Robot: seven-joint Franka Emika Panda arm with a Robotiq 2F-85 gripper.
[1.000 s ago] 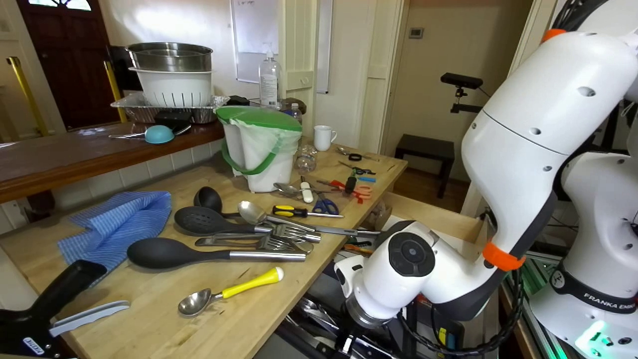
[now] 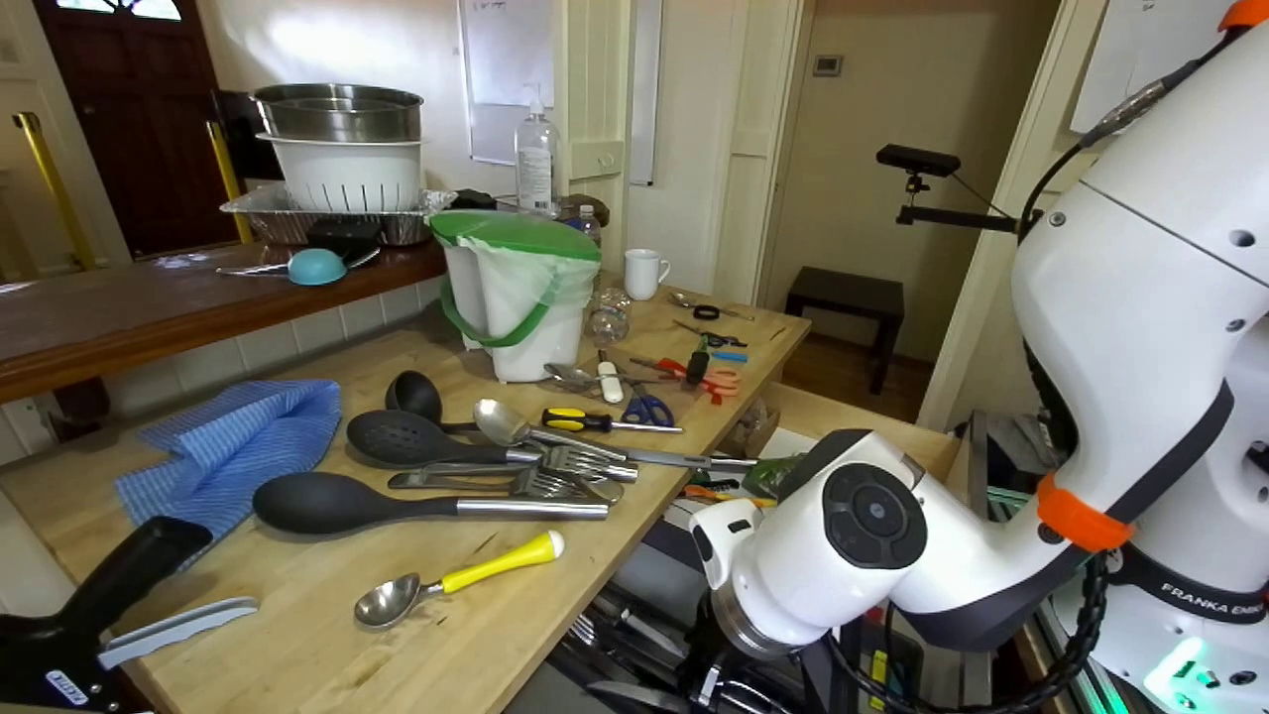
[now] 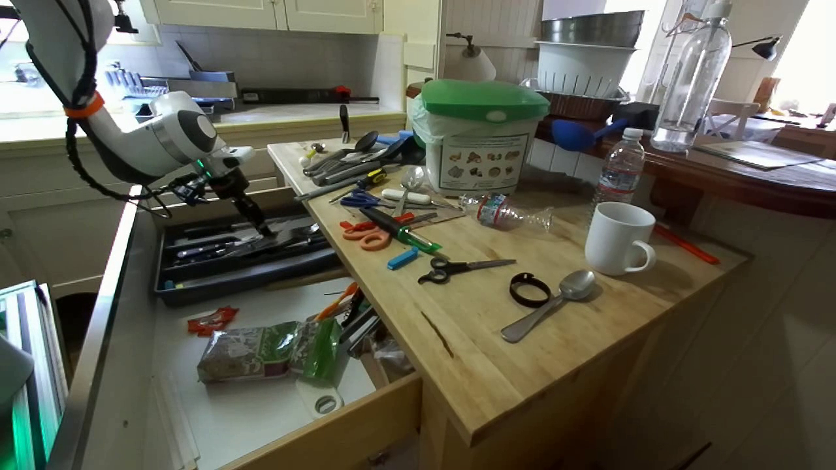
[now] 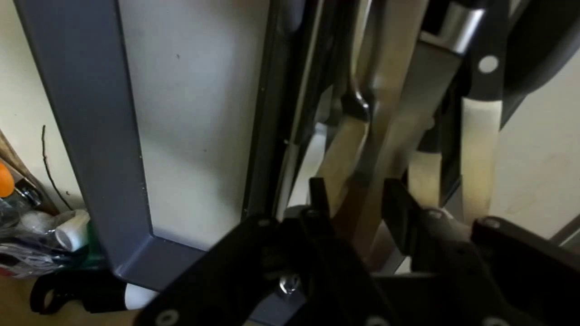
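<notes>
In the wrist view my gripper stands partly open over the cutlery, with a visible gap between its dark fingers. Knife blades (image 4: pixel 402 108) run beneath and between the fingertips; whether any is touched cannot be told. A dark-handled knife with a pale blade (image 4: pixel 481 155) lies to the right of the fingers. Seen from exterior view 2, the gripper (image 3: pixel 266 230) points down into the black cutlery tray (image 3: pixel 227 291) inside the open drawer. Exterior view 1 hides the fingertips below the counter edge.
The wooden counter (image 2: pixel 297 654) beside the drawer holds black serving spoons, forks, a yellow-handled scoop (image 2: pixel 464 581), scissors and a white mug (image 3: pixel 619 239). A green-lidded bin (image 3: pixel 482 141) stands farther back. In the drawer, a green plastic packet (image 3: pixel 317 347) lies outside the tray.
In exterior view 1 the arm and its wrist have shifted right, away from the counter edge. The upper arm has swung right too. The items on the counter look unmoved.
</notes>
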